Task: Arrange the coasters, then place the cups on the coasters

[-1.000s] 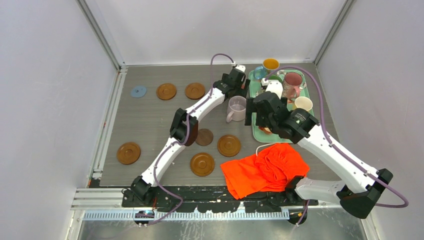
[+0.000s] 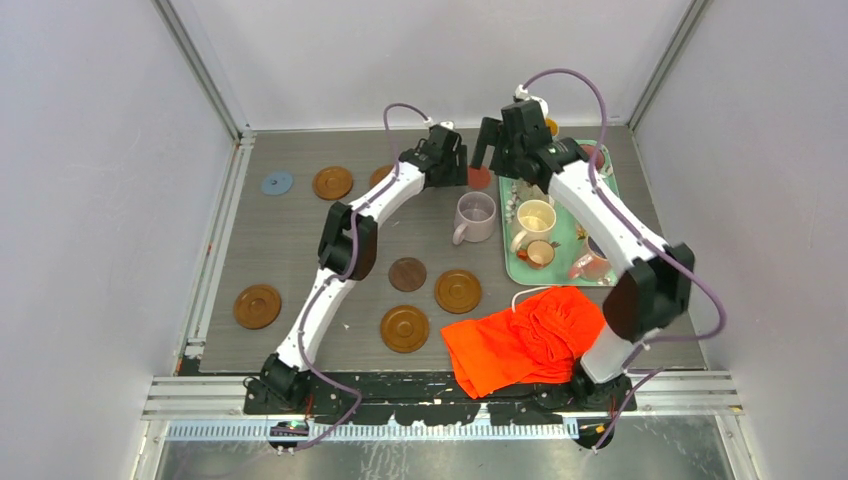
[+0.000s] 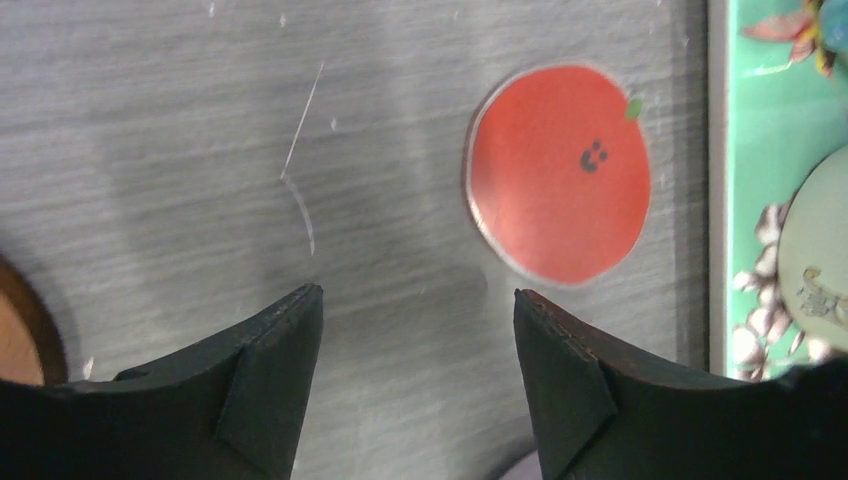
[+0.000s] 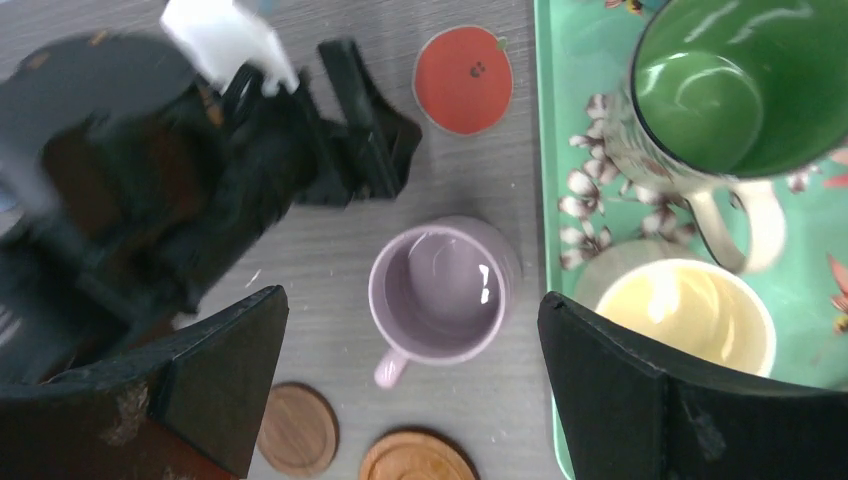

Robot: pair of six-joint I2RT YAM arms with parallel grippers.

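Observation:
A red round coaster (image 2: 478, 177) (image 3: 558, 175) (image 4: 463, 80) lies on the grey table left of the green tray. My left gripper (image 2: 456, 170) is open above the table beside it, nothing between its fingers. My right gripper (image 2: 485, 145) is open, raised above the tray's upper left part. A lilac mug (image 2: 475, 215) (image 4: 440, 285) stands just below the coaster. On the tray (image 2: 515, 270) are a green-lined cup (image 4: 730, 95), a cream cup (image 2: 535, 218) (image 4: 680, 310) and other mugs.
Brown saucers (image 2: 404, 328) (image 2: 257, 306) and a blue coaster (image 2: 277, 182) lie about the table. An orange cloth (image 2: 520, 340) lies at the front right. The table's middle left is clear.
My right arm has swung upward to the tray's back, uncovering the cream cup. My left gripper has moved left, away from the tray.

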